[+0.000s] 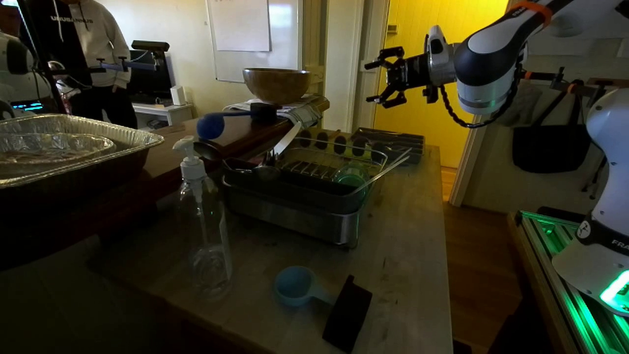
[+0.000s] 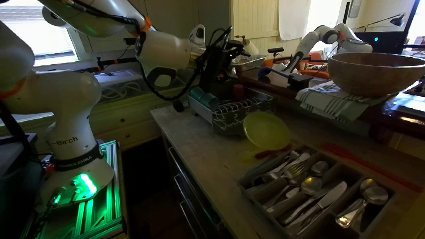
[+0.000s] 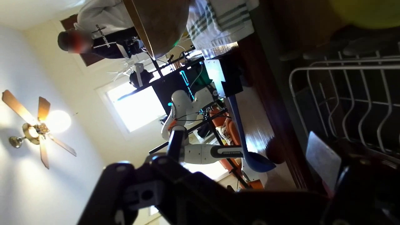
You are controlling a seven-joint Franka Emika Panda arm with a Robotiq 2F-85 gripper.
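Note:
High over the far end of the counter, my gripper [image 1: 374,82] is open, and no object shows between its spread fingers. A yellow-green plate [image 2: 267,129] is tilted beside the near end of the dish rack [image 2: 239,109] in exterior view 2, away from the fingers. Whether it touches the rack or the counter I cannot tell. The wrist view catches only an edge of the plate [image 3: 369,13] at the top right. In exterior view 1 the plate is out of sight.
A grey cutlery tray [image 2: 255,195] lies close to the plate. Utensils stand in the rack [image 1: 295,206]; a pump bottle [image 1: 203,248] and a blue measuring scoop [image 1: 295,284] sit nearby. A wooden bowl [image 1: 277,84] rests on the raised ledge.

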